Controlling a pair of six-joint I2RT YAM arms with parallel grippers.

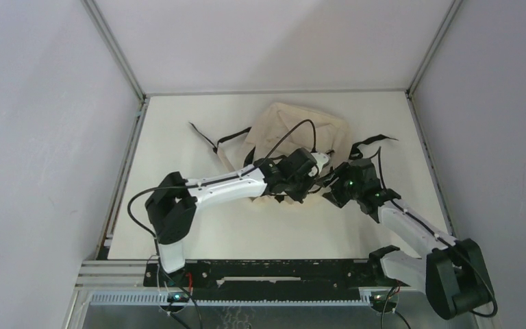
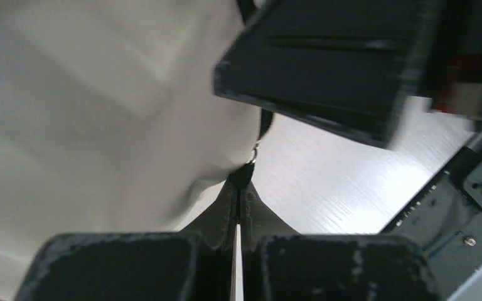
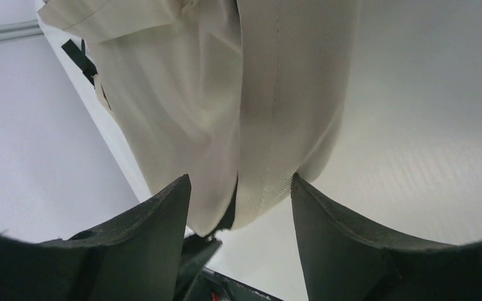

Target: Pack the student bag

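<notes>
A beige cloth bag (image 1: pixel 291 120) with black straps lies toward the back of the table, its front edge partly hidden under the arms. In the left wrist view my left gripper is shut on the bag's zipper pull, a small black tab (image 2: pixel 241 174) under a silver link (image 2: pixel 255 150) at the cloth's edge. My right gripper stands open over the bag's right front part. Beige folds (image 3: pixel 267 194) show between its spread fingers in the right wrist view, not gripped. A dark finger (image 2: pixel 326 75) of the right gripper looms close beside the left fingertips.
Black straps trail on the table, one at the left (image 1: pixel 234 136) and one at the right (image 1: pixel 370 142). Both grippers are crowded close together over the bag's front. White table (image 1: pixel 157 144) lies bare at the left and along the front.
</notes>
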